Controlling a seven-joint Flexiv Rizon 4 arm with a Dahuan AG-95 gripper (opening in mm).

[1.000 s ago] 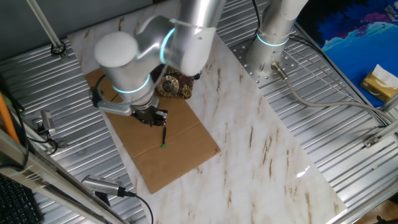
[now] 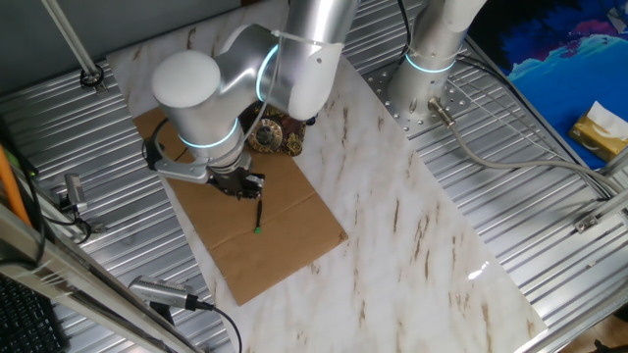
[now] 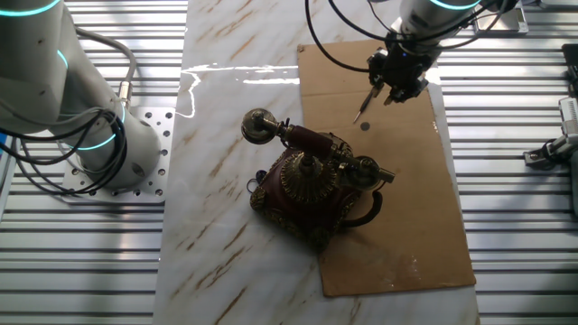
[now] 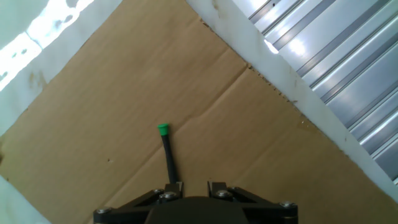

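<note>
A slim black tool with a green end cap [image 4: 163,129], resembling a screwdriver, points away from my gripper in the wrist view. Its near part disappears behind the left finger [image 4: 174,190]. Between the two fingers there is a clear gap with only cardboard visible through it, so the fingers stand open. Exterior view 1 shows the gripper [image 2: 257,186] low over the cardboard sheet [image 2: 265,265], with the green cap [image 2: 258,230] just beyond it. From the other side, a thin pointed shaft [image 3: 363,108] shows below the gripper [image 3: 397,90].
An ornate old-style telephone [image 3: 312,181] stands partly on the cardboard. A small dark round spot [image 3: 365,126] lies near the shaft. The marble-patterned board [image 2: 412,255] beside the cardboard is clear except for the telephone. A metal camera-like device [image 2: 162,291] sits at the left edge.
</note>
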